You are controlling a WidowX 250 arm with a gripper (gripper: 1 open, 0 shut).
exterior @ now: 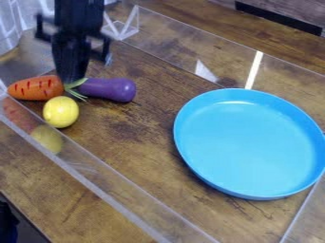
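Note:
My black gripper [74, 47] is raised at the upper left, blurred, with nothing visible held in it; its finger state is hard to make out. Beneath it lie an orange carrot [34, 88] with green leaves, a purple eggplant [112, 89] and a yellow lemon [60, 111] on the wooden surface.
A large blue plate [248, 142] fills the right side. Clear plastic walls run along the lower left and across the back right. The middle of the wooden surface is open.

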